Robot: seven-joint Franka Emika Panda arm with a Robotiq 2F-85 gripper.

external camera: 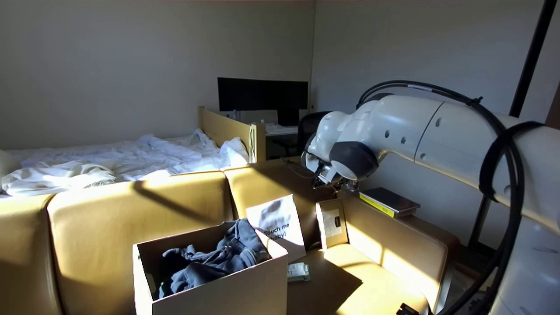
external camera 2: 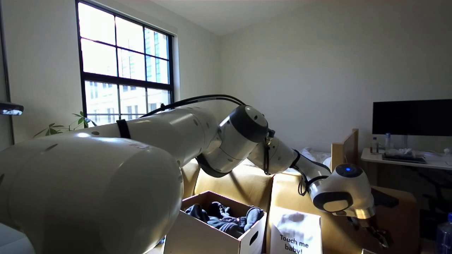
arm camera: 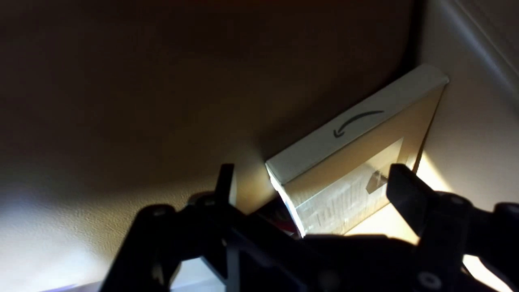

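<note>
An upright cardboard parcel (external camera: 331, 225) leans in the sofa's corner, near the armrest. In the wrist view the same parcel (arm camera: 360, 126) shows a pale top edge with a black curved arrow and a clear label window on its face. My gripper is open, its two fingers wide apart with nothing held between them. From outside, the gripper (external camera: 329, 183) hangs above and slightly behind the parcel, apart from it. In the second exterior view the gripper (external camera 2: 379, 237) is low at the right, over the sofa.
A white box (external camera: 215, 288) with dark clothing (external camera: 220, 260) stands on the sofa. Beside it leans a white "Touch me baby!" sign (external camera: 278, 225), with a small pale packet (external camera: 298, 272) in front. A dark book (external camera: 389, 201) lies on the armrest. The right seat is mostly clear.
</note>
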